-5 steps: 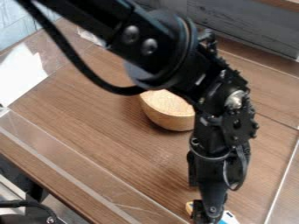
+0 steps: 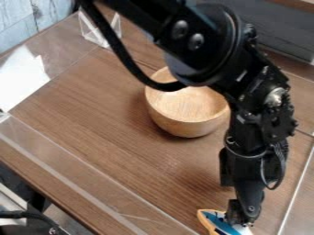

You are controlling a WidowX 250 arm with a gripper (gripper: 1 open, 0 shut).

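My black gripper [image 2: 241, 207] points down at the lower right, its tip low over a small blue, white and yellow object [image 2: 218, 224] near the table's front edge. The gripper looks open, though the fingertips overlap the object and contact is unclear. A round wooden bowl [image 2: 185, 117] stands behind the arm on the wooden table [image 2: 98, 128].
Clear plastic strips cross the table along the left and right. A white sheet [image 2: 18, 76] lies at the left edge, with a small clear holder [image 2: 101, 26] at the back. The middle and left of the table are free.
The arm has shifted toward the right, uncovering more of the bowl. The gripper's tip has moved slightly right over the small object, which appears to stay in place.
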